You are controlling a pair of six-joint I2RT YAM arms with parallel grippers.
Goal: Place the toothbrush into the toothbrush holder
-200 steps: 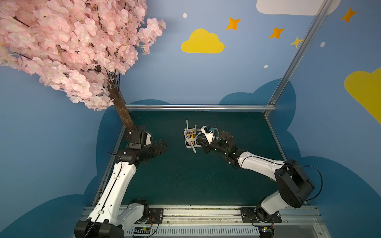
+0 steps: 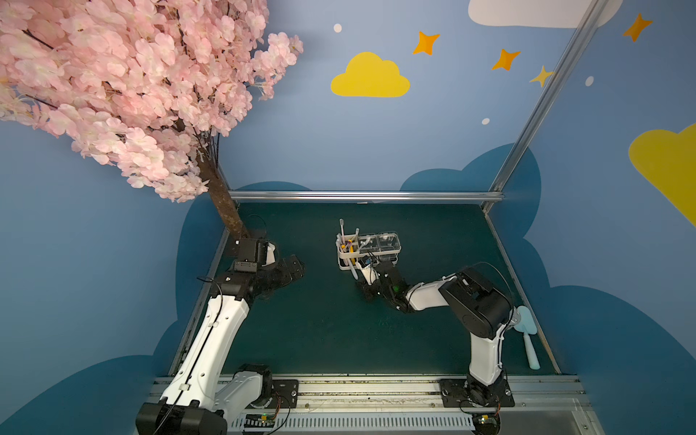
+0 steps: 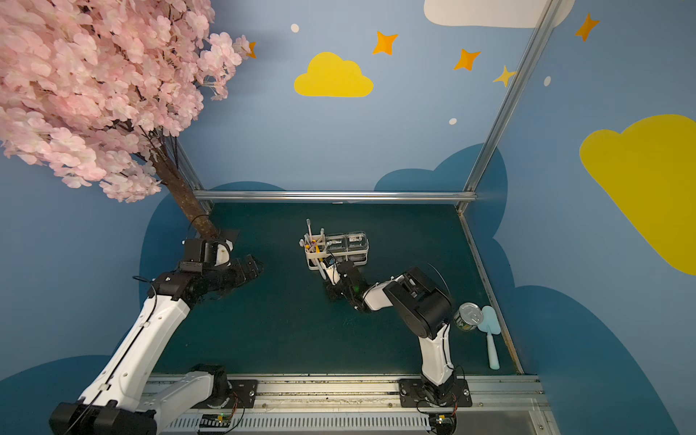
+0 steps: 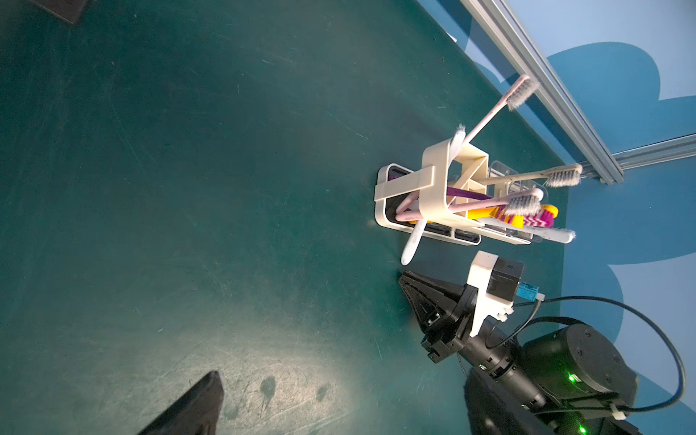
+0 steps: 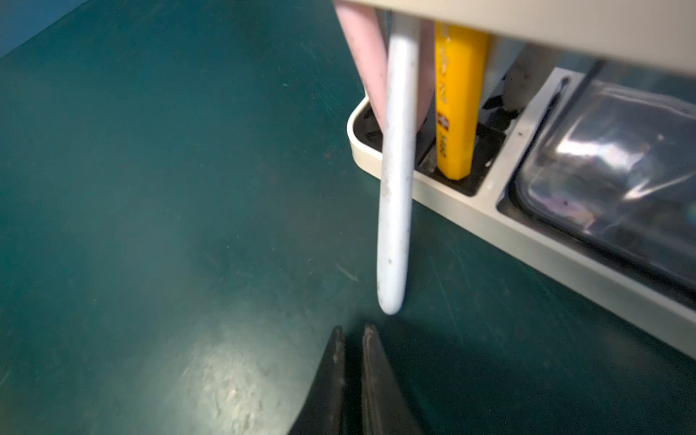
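The cream toothbrush holder (image 2: 339, 255) holds several toothbrushes in its left part. A white toothbrush (image 5: 395, 195) slants down at its front, the handle's lower end reaching past the base rim (image 5: 362, 161) and over the table. In the left wrist view, the same white handle (image 4: 411, 250) sticks out toward my right gripper. Just below that handle end in the right wrist view, my right gripper has its fingers apart by a narrow gap, empty. My left gripper is wide open and empty, left of the holder.
Clear containers (image 2: 388, 243) fill the holder's right part. A yellow toothbrush (image 5: 458, 108) and pink handles (image 5: 366, 58) stand in it. A can (image 3: 469, 316) and a pale blue spatula (image 3: 490, 333) lie at the far right. The table's front middle is clear.
My right gripper has come down from beside the holder's right part to the table in front of it, its arm folding back. The left arm has stayed still.
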